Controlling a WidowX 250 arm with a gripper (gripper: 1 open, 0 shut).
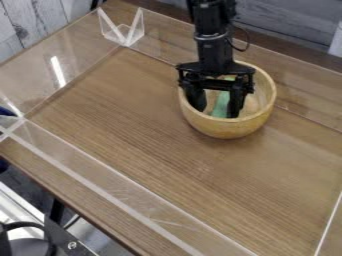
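The black gripper (pixel 214 86) reaches down from the top of the camera view into a round, light wooden bowl (pixel 223 124), its dark fingers spread open over the bowl's interior. Inside the bowl a green object (pixel 222 104) lies between and behind the fingers, partly hidden by them. Whether the fingers touch it is not clear.
The bowl rests on a brown wooden table (pixel 134 160). A clear plastic item (pixel 120 27) stands at the back left. A black object with cables (pixel 24 243) sits at the bottom left corner. The table's left and front are clear.
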